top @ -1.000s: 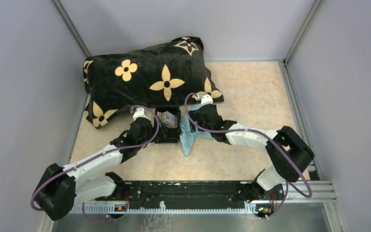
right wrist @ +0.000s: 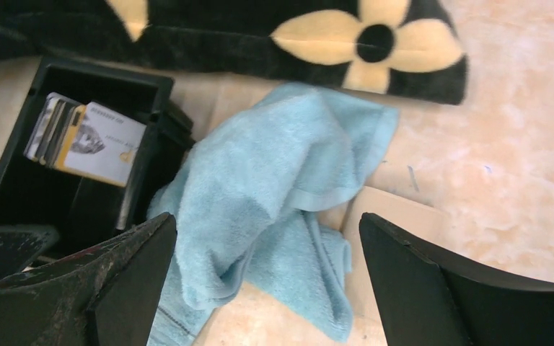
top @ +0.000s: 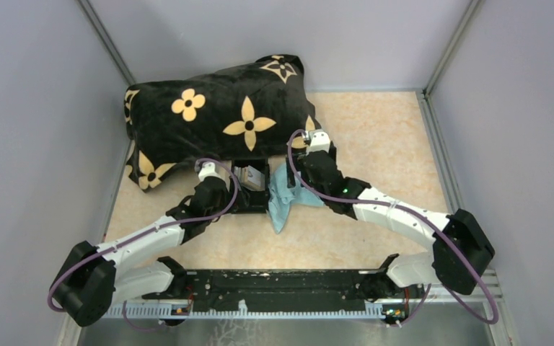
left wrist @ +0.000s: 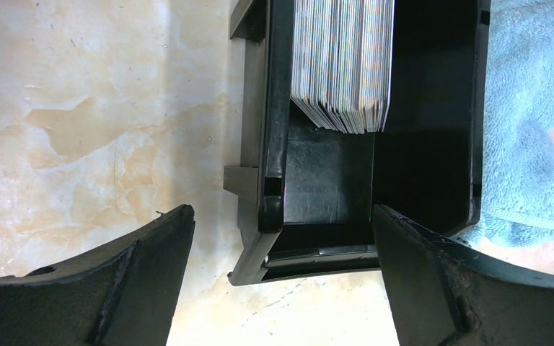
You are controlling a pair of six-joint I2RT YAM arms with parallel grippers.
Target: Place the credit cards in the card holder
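A black tray point(left wrist: 277, 108) holds a packed row of cards point(left wrist: 341, 65) standing on edge at its far end; the near part is empty. My left gripper is open over the tray's near end, nothing between its fingers. In the right wrist view, the foremost card point(right wrist: 108, 144) leans with its printed face showing. Over a blue cloth point(right wrist: 242, 173), right of the tray, my right gripper stands open and empty. A pale, flat rectangular piece point(right wrist: 397, 213) lies partly under the cloth and behind the right finger; I cannot tell what it is.
A large black pillow point(top: 216, 108) with yellow flowers lies along the back, close behind the tray. A dark finger point(right wrist: 7, 252) of the left gripper shows over the tray. Bare tabletop point(top: 382, 137) lies free at the right.
My right arm has moved to the right and farther away from the tray. Left arm, tray and cloth look unchanged.
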